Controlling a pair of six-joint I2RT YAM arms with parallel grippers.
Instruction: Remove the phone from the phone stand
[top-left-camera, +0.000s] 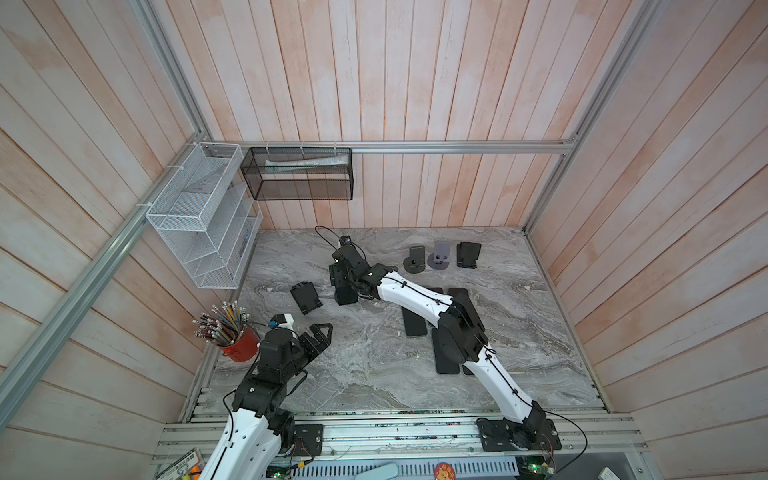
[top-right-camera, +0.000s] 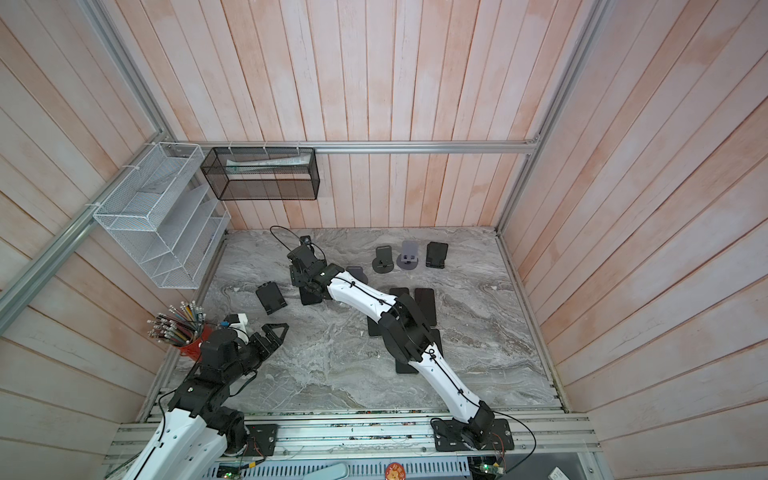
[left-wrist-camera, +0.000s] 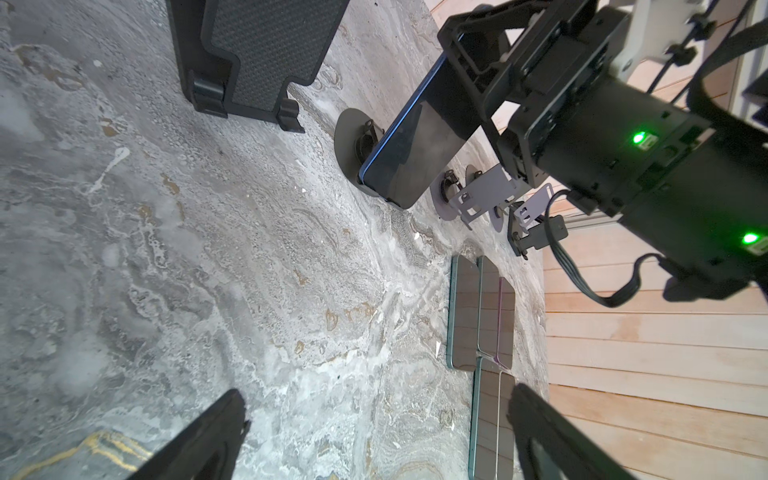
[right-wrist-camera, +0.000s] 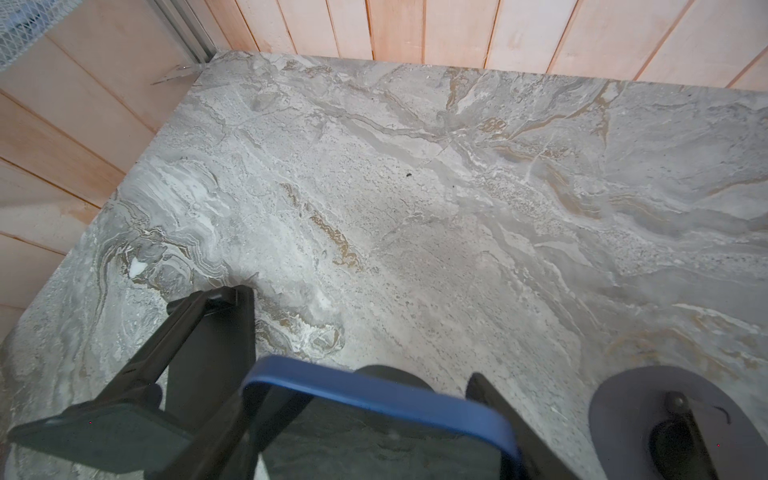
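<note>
A dark phone with a blue edge (left-wrist-camera: 436, 128) leans on a stand with a round dark base (left-wrist-camera: 349, 148), toward the left back of the table. My right gripper is at the phone's upper end, one finger to each side of its blue rim (right-wrist-camera: 376, 401). Whether its fingers press on the phone cannot be told. In the top left view the phone (top-left-camera: 345, 291) shows just below that gripper. My left gripper stands open over bare tabletop near the front left, nothing between its fingers.
An empty black stand (top-left-camera: 305, 297) is left of the phone. More empty stands (top-left-camera: 414, 257) line the back right. Several phones (left-wrist-camera: 465, 312) lie flat right of centre, partly under the right arm. A red pot (top-left-camera: 241, 345) is at the left edge.
</note>
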